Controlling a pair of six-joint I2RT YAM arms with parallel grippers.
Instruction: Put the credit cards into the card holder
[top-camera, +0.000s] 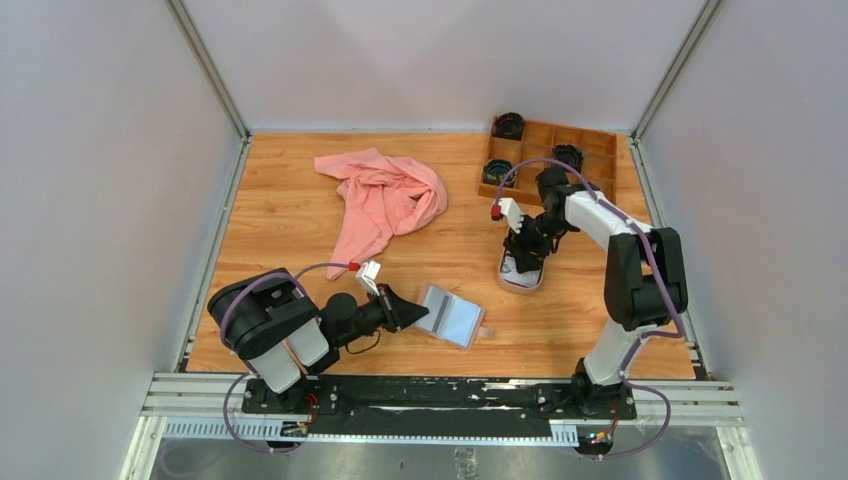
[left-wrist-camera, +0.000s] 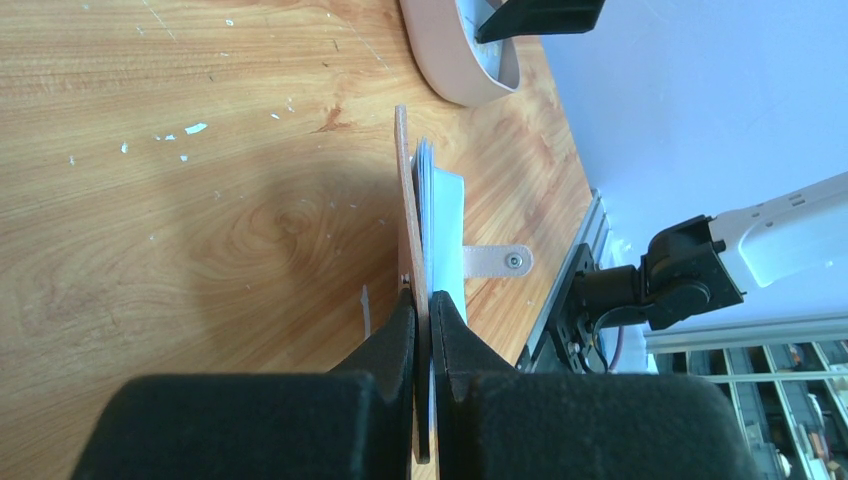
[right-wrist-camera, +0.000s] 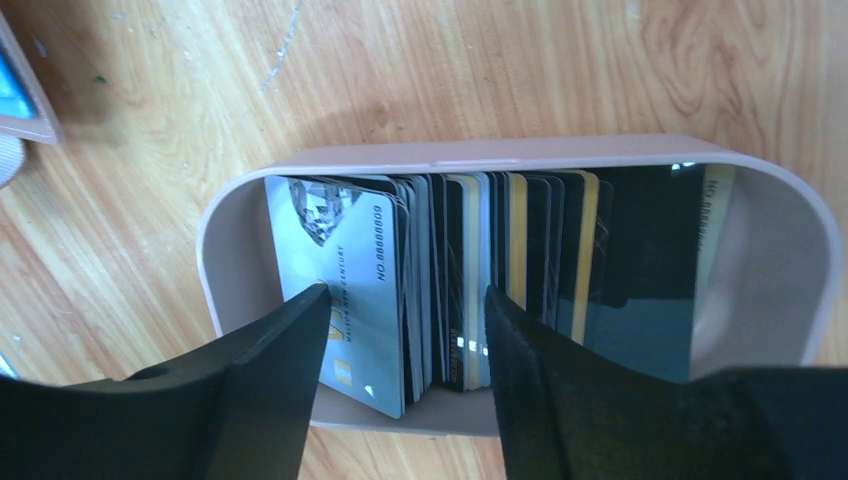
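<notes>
The pink box (right-wrist-camera: 820, 250) holds a row of credit cards, with a silver card (right-wrist-camera: 350, 330) at its left end. My right gripper is over it, part open, its fingertips down among the cards, one on the silver card. The card holder (top-camera: 451, 318), with blue sleeves and a snap strap, lies on the table. My left gripper is shut on the holder's thin edge, which stands upright between the fingers in the left wrist view.
A wooden compartment tray (top-camera: 540, 140) with black round items stands at the back right. A pink cloth (top-camera: 385, 205) lies at the back left. The table is clear between cloth and box.
</notes>
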